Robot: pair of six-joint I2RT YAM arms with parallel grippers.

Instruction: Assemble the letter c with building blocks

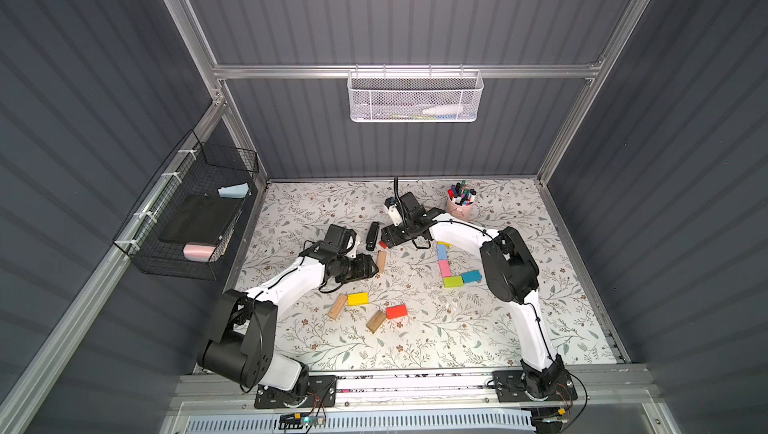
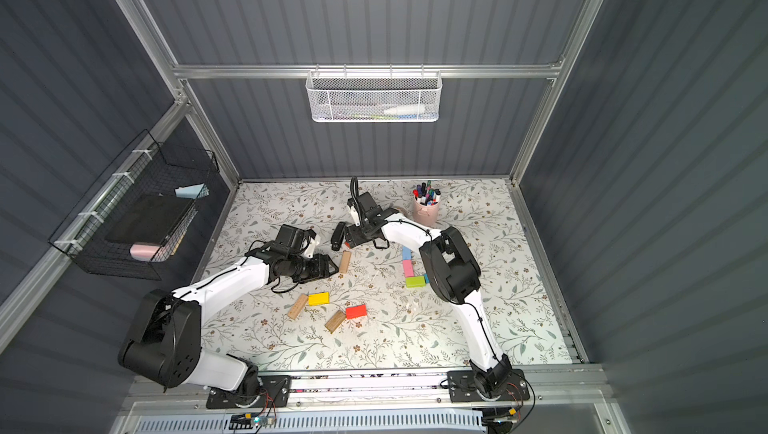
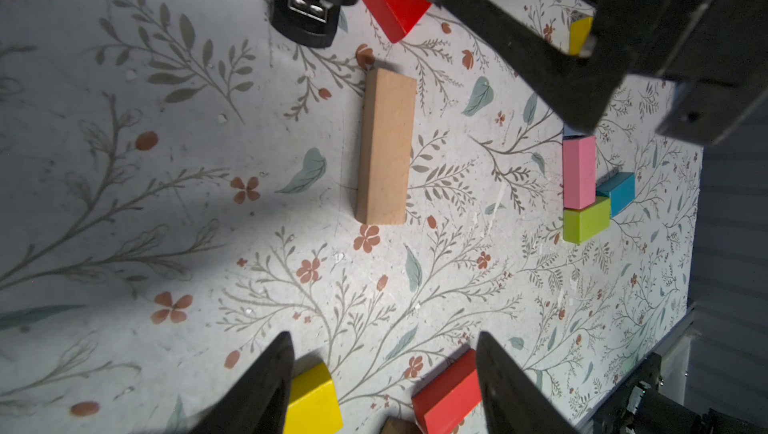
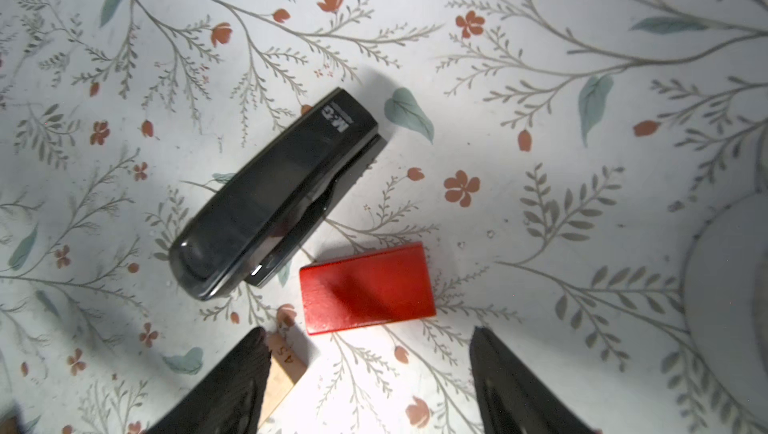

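Blocks at right of centre form a partial outline: a yellow block [image 1: 445, 243] at the far end, a blue block [image 1: 441, 252], a pink block [image 1: 445, 268], a green block [image 1: 453, 282] and a teal block [image 1: 472, 276]. In the right wrist view a red block [image 4: 368, 288] lies flat, ahead of my open right gripper, whose fingers are apart with nothing held. A plain wooden block [image 3: 387, 145] lies ahead of my left gripper, which is open and empty. The right arm partly covers the yellow block.
A black stapler [image 4: 276, 193] lies close beside the red block. Nearer the front are another yellow block [image 1: 357, 298], another red block [image 1: 397, 311] and two wooden blocks. A pen cup [image 1: 460, 208] stands behind the right arm. The front right table is clear.
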